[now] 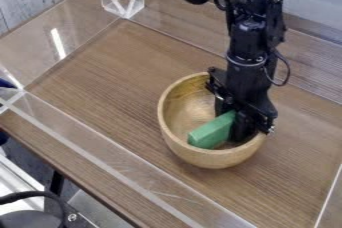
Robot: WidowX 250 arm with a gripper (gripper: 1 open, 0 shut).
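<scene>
My black gripper [238, 120] reaches down into a round wooden bowl [178, 112] at the centre right of the view. A green block [209, 133] lies tilted in the bowl, its upper end under the gripper. The fingertips are dark and largely hidden among the gripper's parts; the grip on the block is at its right end.
A wooden table [94, 92] has bare space to the left and lower right of the bowl. A small clear V-shaped object [122, 2] stands at the back left. Clear strips run along the table's front left edge.
</scene>
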